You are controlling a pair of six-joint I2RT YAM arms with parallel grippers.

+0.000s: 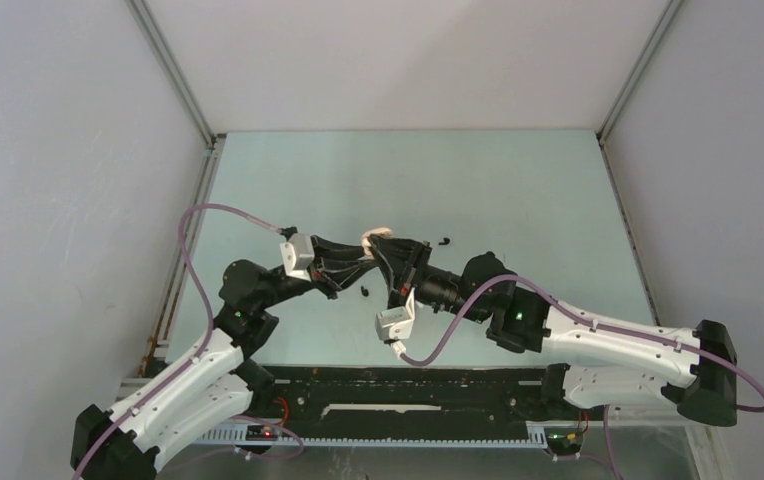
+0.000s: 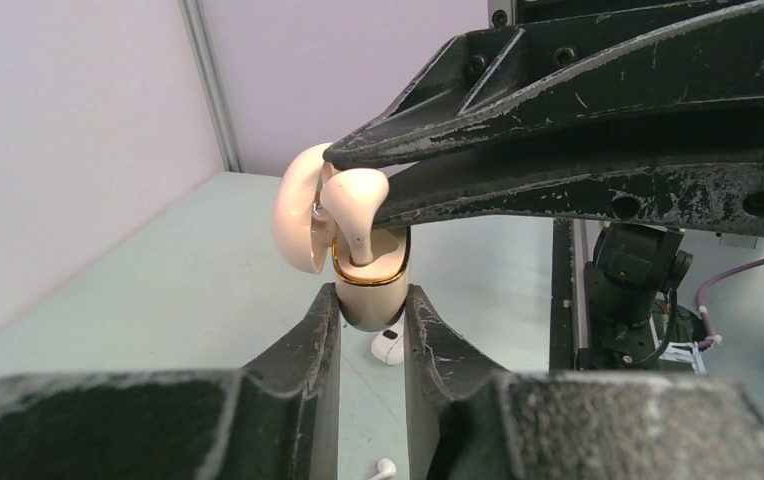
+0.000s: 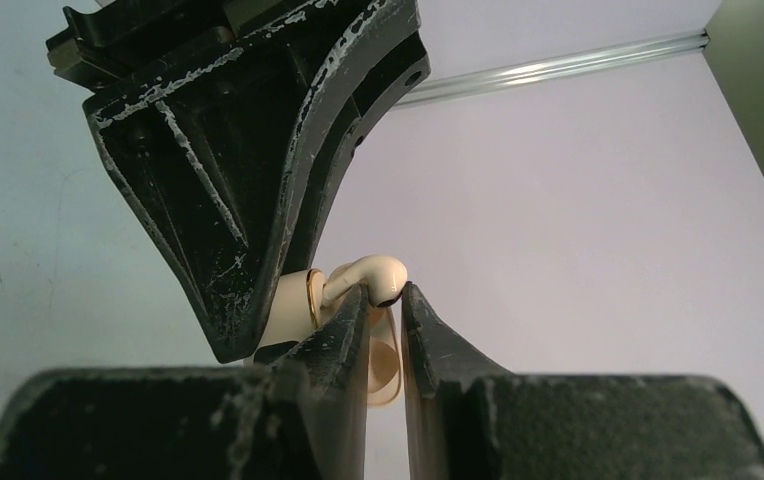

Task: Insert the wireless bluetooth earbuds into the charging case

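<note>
My left gripper is shut on the cream charging case (image 2: 370,285), whose lid (image 2: 298,210) stands open. A cream earbud (image 2: 353,195) sits stem-down at the case's opening, with my right gripper's fingers around its upper end. In the right wrist view the earbud (image 3: 378,275) is at the tips of my right gripper, whose fingers are slightly apart. In the top view both grippers meet at the case (image 1: 376,236) near the table's middle.
Small loose objects lie on the pale table (image 1: 408,175); a white piece (image 2: 388,345) and a small white earbud-like item (image 2: 384,467) show below the case. Walls border the table; its back is clear.
</note>
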